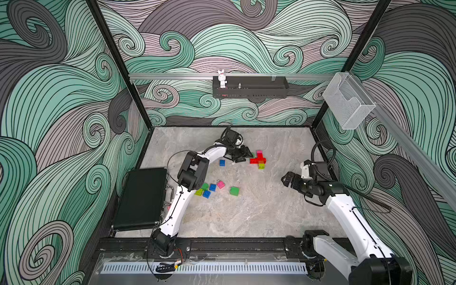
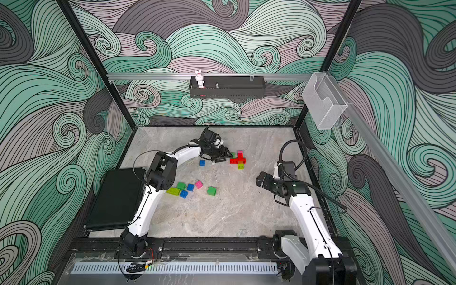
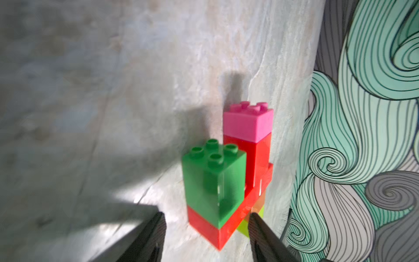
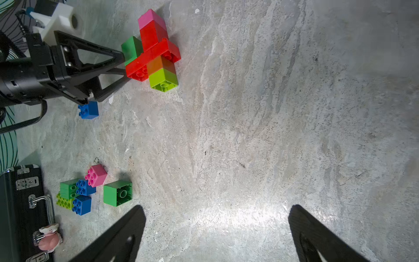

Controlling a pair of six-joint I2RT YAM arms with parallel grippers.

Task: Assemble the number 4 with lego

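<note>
The brick assembly stands at the back middle: a green brick [image 3: 213, 183], red bricks [image 1: 253, 160], a pink brick [image 3: 248, 124] at the far end, and a lime brick [image 4: 162, 80] with orange above it on the near end. My left gripper hangs just beside the green and red end, fingers apart with the bricks beyond them and nothing clearly held. My right gripper stands open over bare table at the right, nothing between its fingers.
Loose blue, green, pink and lime bricks [image 4: 117, 193] lie front left of the assembly, with a lone blue brick [image 4: 89, 110] below my left gripper. A black case [image 1: 138, 197] sits at the left. The right of the table is clear.
</note>
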